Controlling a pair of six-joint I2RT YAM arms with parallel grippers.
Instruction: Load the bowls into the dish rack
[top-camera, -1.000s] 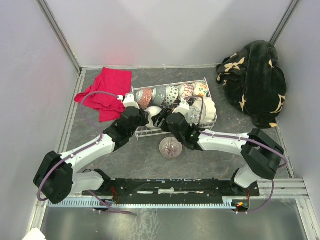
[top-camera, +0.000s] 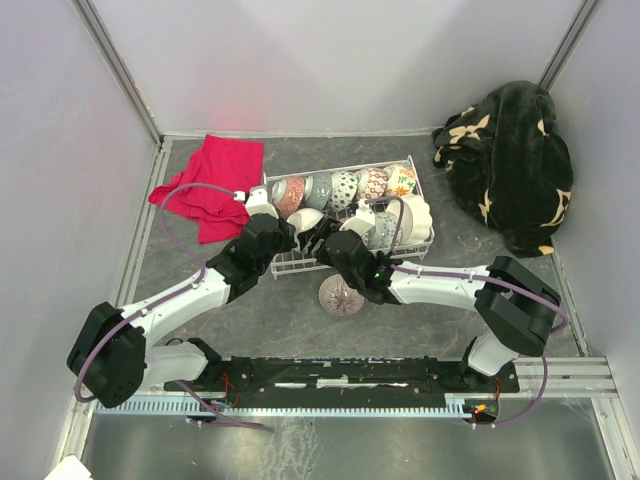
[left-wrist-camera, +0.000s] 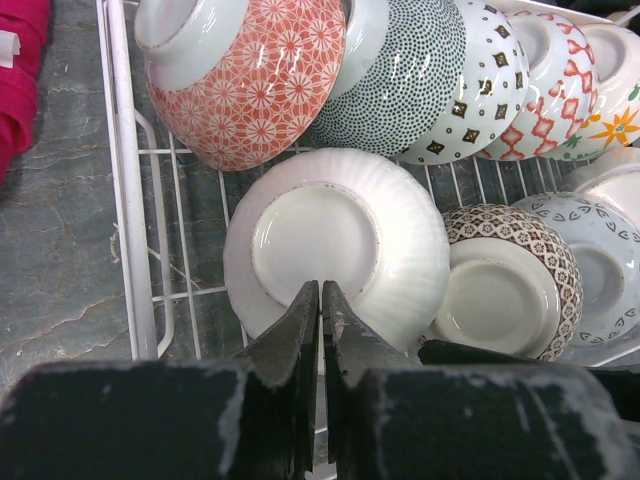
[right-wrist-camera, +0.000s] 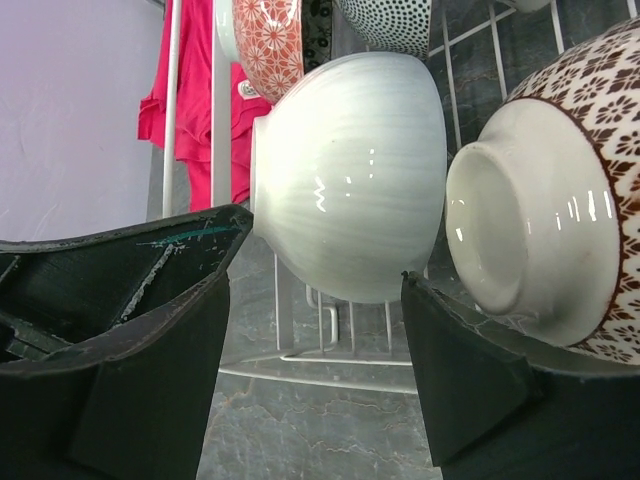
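Note:
A plain white bowl (left-wrist-camera: 335, 240) (right-wrist-camera: 350, 180) lies tilted in the near-left of the white dish rack (left-wrist-camera: 131, 230). My left gripper is over that bowl, fingertips close together at its surface. My right gripper is beside the same bowl, fingers apart, pointing at it; nothing clearly sits between them. A brown-patterned bowl (left-wrist-camera: 505, 300) (right-wrist-camera: 580, 190) stands to its right. Behind, a row holds red (left-wrist-camera: 250, 100), speckled (left-wrist-camera: 400, 90) and other patterned bowls.
A glass bowl (top-camera: 341, 296) sits on the grey counter in front of the rack. A red cloth (top-camera: 215, 175) lies back left, a dark patterned cloth (top-camera: 505, 160) back right. The front counter beside the arms is mostly clear.
My right gripper and arm have shifted slightly at the rack's front. The left arm looks almost unchanged over the white bowl.

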